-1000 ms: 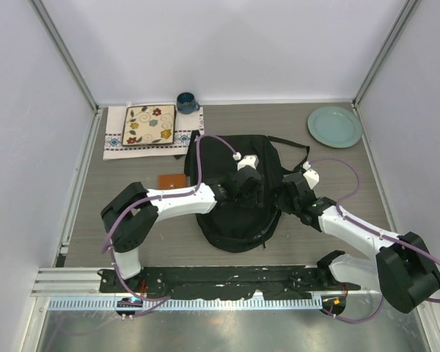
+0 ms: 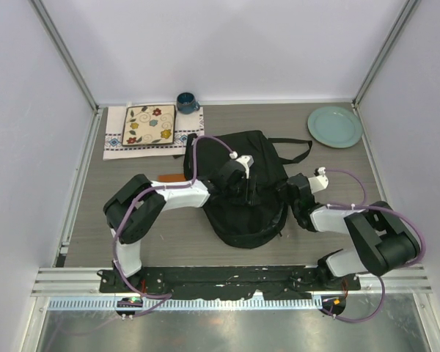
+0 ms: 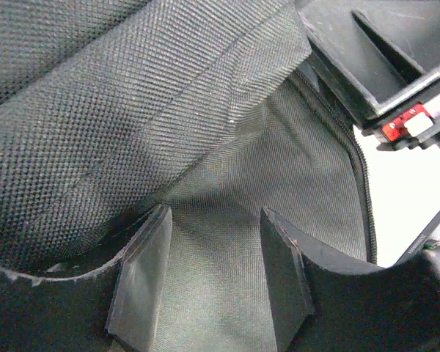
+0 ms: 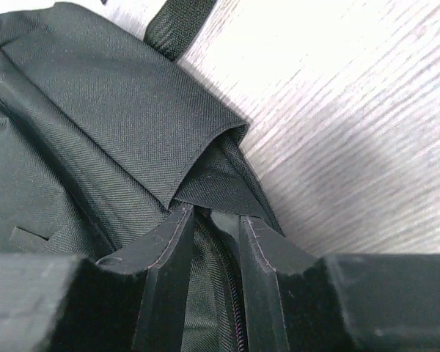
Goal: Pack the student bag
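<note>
A black cloth bag (image 2: 242, 226) lies in the middle of the table. Over its mouth is my left gripper (image 2: 252, 192). In the left wrist view, the left fingers (image 3: 148, 253) stand apart, with dark mesh fabric (image 3: 227, 183) below and nothing clearly pinched between them. At the bag's right edge is my right gripper (image 2: 282, 192). The right fingers (image 4: 170, 253) are also apart, and the bag's zipped edge (image 4: 218, 249) passes below and between them, not clamped. The bag's inside is largely hidden by folds and the left arm.
At the back left, a flowered book-like item (image 2: 149, 126) rests on a patterned cloth (image 2: 114, 143), a blue mug (image 2: 187, 103) beside it. A brown flat item (image 2: 170, 177) lies left of the bag. A green plate (image 2: 334, 127) occupies the back right. Front table areas are clear.
The left gripper's fingers have spread, and that gripper sits slightly lower. My right arm has swung inward at the elbow. The bag's right side has shifted a little to the right.
</note>
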